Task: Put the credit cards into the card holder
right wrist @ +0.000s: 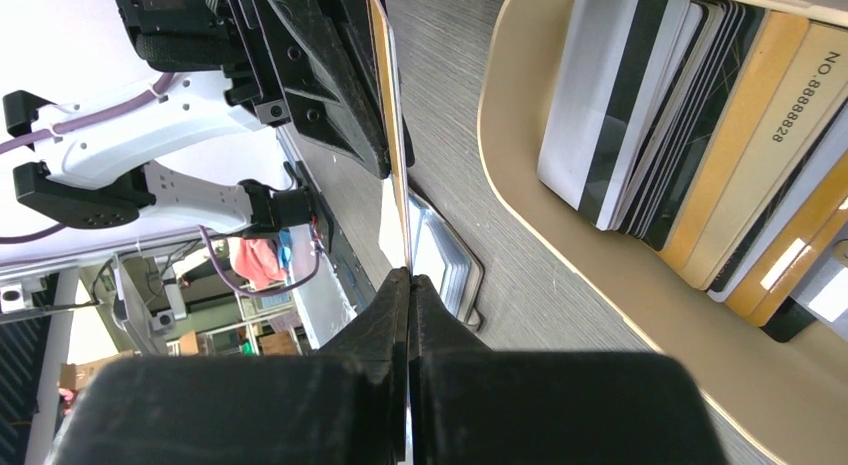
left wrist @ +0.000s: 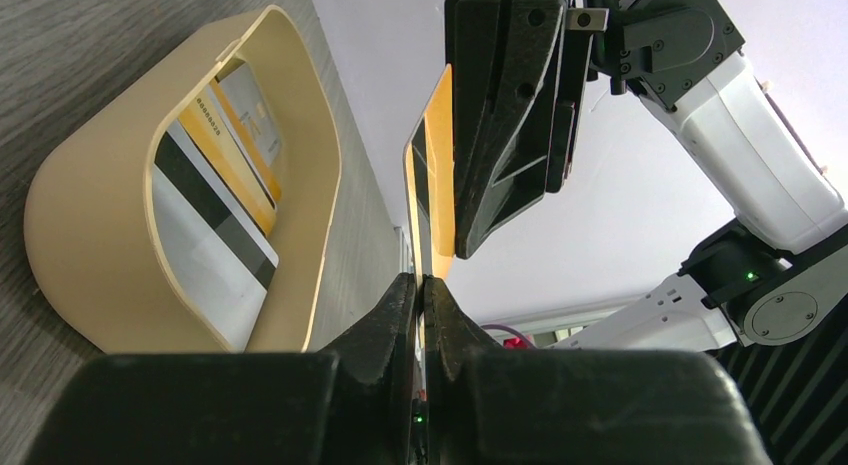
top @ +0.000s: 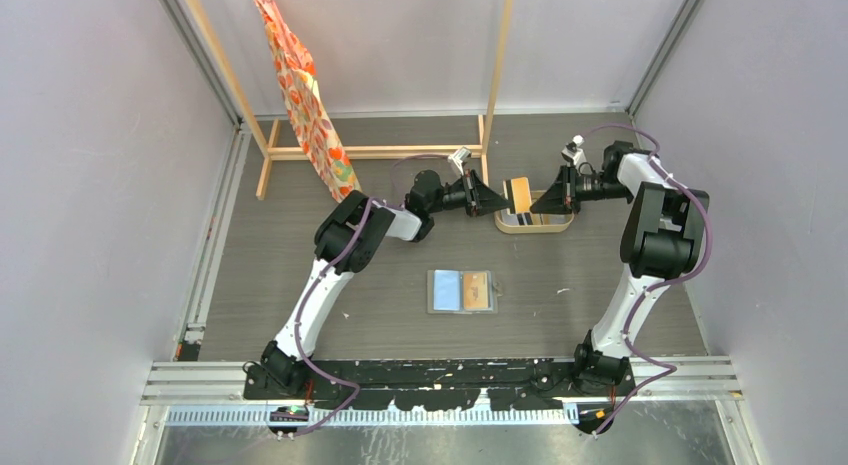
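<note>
An orange card with a dark stripe (top: 519, 193) is held flat over the beige container (top: 535, 229), between my left gripper (top: 504, 204) and my right gripper (top: 534, 207). Both are shut on it, as the wrist views show the card (left wrist: 436, 175) at their fingertips. Several cards (right wrist: 750, 135) lie inside the container. The card holder (top: 446, 290) lies open toward the front of the floor, with a blue side and a tan side showing.
A wooden rack (top: 370, 151) with a patterned cloth (top: 310, 115) stands at the back left. The floor around the card holder is clear.
</note>
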